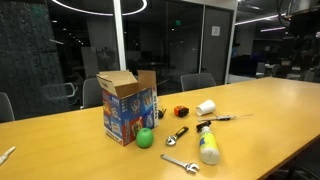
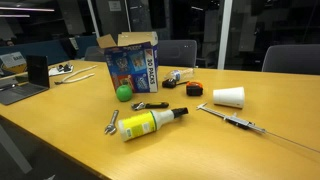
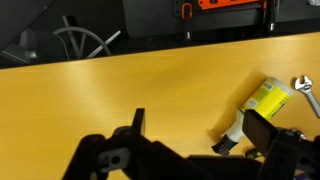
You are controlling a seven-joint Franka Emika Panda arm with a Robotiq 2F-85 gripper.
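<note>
In the wrist view my gripper stands open above the bare orange table, its dark fingers (image 3: 138, 122) wide apart with nothing between them. A white bottle with a yellow label (image 3: 268, 98) lies on its side to the right, partly behind the right finger. The same bottle (image 2: 146, 122) lies at the front of the group in the second exterior view. Close to it are a silver wrench (image 2: 112, 122) and a dark-handled wrench (image 2: 151, 105). A green ball (image 2: 124, 93) rests by an open cardboard box (image 2: 134, 68).
A white cup (image 2: 229, 97) lies on its side near a caliper (image 2: 237, 121) and an orange-black tape measure (image 2: 194, 89). A laptop (image 2: 38, 72) sits at the far left. Chairs (image 1: 92, 93) stand behind the table. Much of the right tabletop (image 1: 265, 95) is clear.
</note>
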